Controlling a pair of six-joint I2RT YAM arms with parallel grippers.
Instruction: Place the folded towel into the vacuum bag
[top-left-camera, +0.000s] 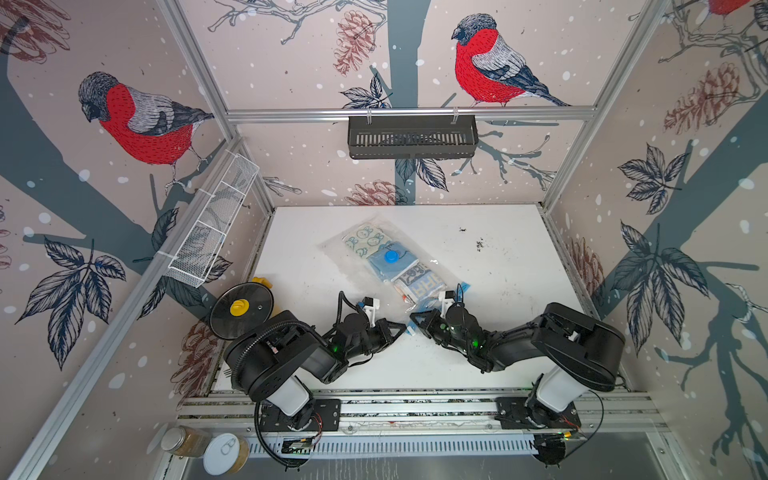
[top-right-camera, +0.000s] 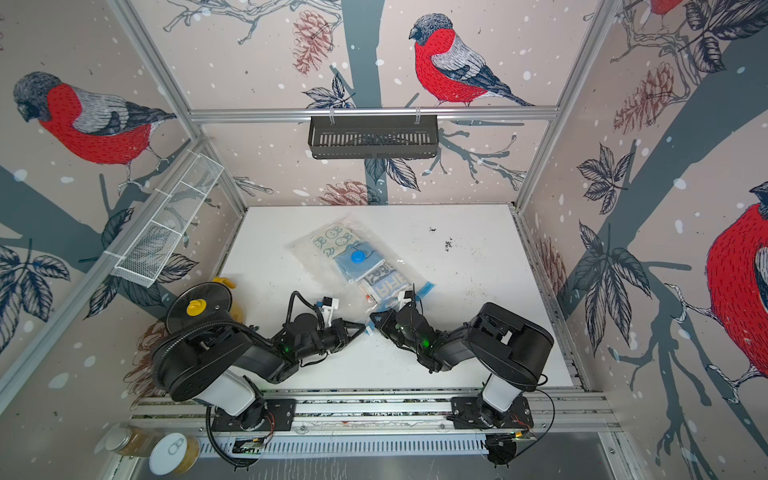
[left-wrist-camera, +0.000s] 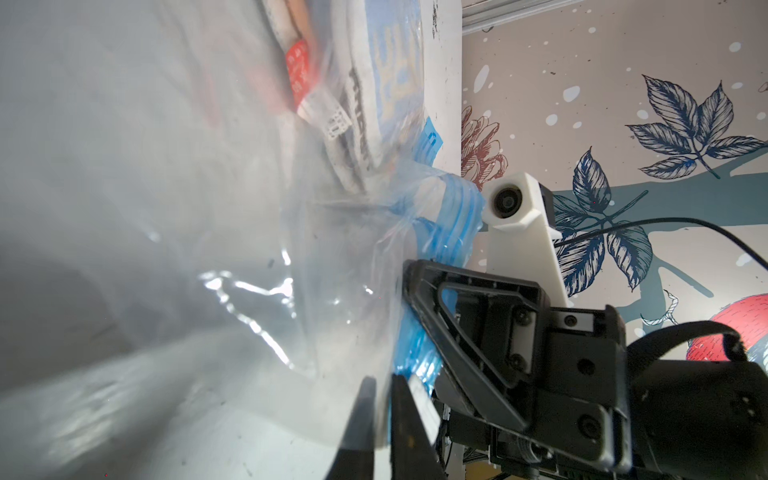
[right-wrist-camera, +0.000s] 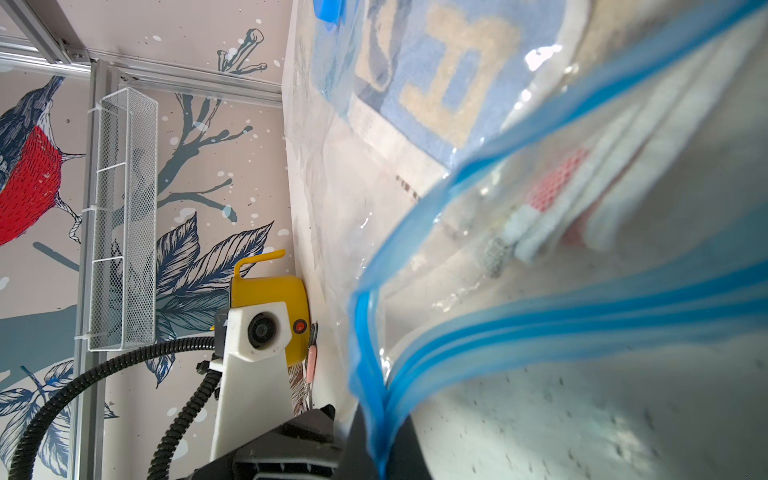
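A clear vacuum bag (top-left-camera: 344, 244) with a blue valve (top-left-camera: 392, 256) and blue zipper edge lies diagonally on the table, the folded towel (top-left-camera: 420, 280) inside it, its lettered end toward me. My left gripper (top-left-camera: 400, 328) is at the bag's near end, fingers shut; whether film is between them is unclear in the left wrist view. My right gripper (top-left-camera: 420, 318) is at the blue zipper edge; in the right wrist view the zipper runs over its closed fingertips, and I cannot tell if it is between them.
The white table (top-left-camera: 512, 256) is clear at right. A yellow pot with lid (top-left-camera: 240, 308) stands at far left. A dark basket (top-left-camera: 412, 140) hangs on the back wall, a white wire rack (top-left-camera: 212, 216) on the left wall.
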